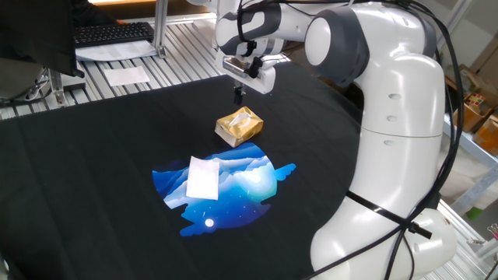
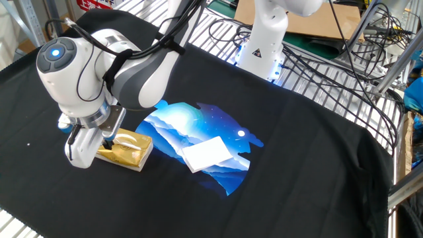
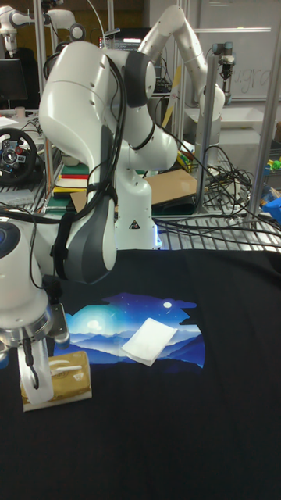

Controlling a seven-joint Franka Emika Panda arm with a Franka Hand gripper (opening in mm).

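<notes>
A gold tissue pack [image 1: 240, 126] lies on the black cloth, with a bit of white tissue showing at its top opening. Beside it, a white sheet of tissue or paper [image 1: 203, 178] rests flat on a blue mountain-and-moon picture [image 1: 247, 187]. My gripper [image 1: 239, 96] hangs pointing down, above the cloth on the far side of the pack in exterior view 1. In exterior view 2 its dark fingertip [image 2: 108, 144] overlaps the pack [image 2: 132, 151]. The fingers line up as one dark shape, so their opening is hidden. Nothing white is seen hanging from them.
A keyboard [image 1: 113, 33] and a loose white paper [image 1: 127, 75] sit on the slatted metal table beyond the cloth. In exterior view 2, cables [image 2: 317, 69] run along the slats. The cloth [image 2: 310, 178] right of the picture there is bare.
</notes>
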